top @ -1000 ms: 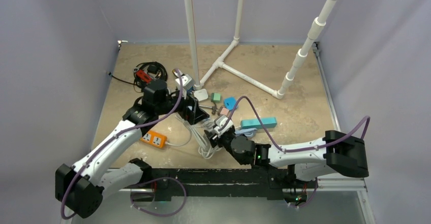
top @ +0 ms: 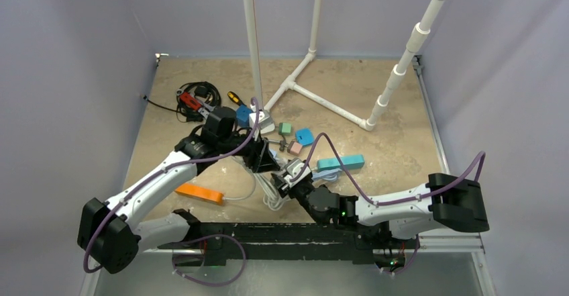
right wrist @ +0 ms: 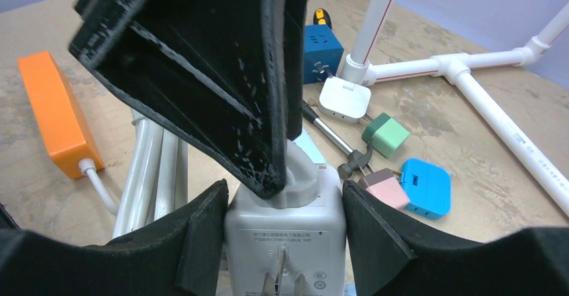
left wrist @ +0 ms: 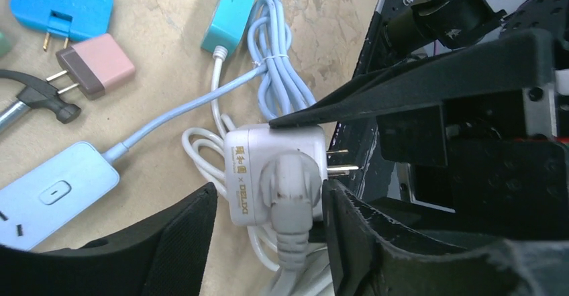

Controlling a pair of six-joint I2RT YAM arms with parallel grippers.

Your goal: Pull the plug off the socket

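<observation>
A white cube-shaped socket adapter [right wrist: 285, 252] is clamped between the fingers of my right gripper, its metal prongs showing in the right and left wrist views. A white round plug [left wrist: 292, 192] with a thick cord sits against the adapter's face, apparently inserted. My left gripper stands open, its fingers spread on either side of the plug. A clear gap shows on the plug's left; the right finger [left wrist: 342, 222] overlaps the adapter's edge in view. In the right wrist view, the left gripper's dark finger [right wrist: 258, 128] partly covers the plug.
An orange power strip [top: 199, 192] lies to the left, and a teal one [top: 341, 162] to the right. White cable [top: 272, 195] is bundled below the grippers. A hammer [left wrist: 43, 98], small adapters and a white pipe frame [top: 329, 108] lie farther back.
My left arm has moved right and toward the front. The orange strip has tipped, its socket face turned out of sight. My right arm has hardly moved.
</observation>
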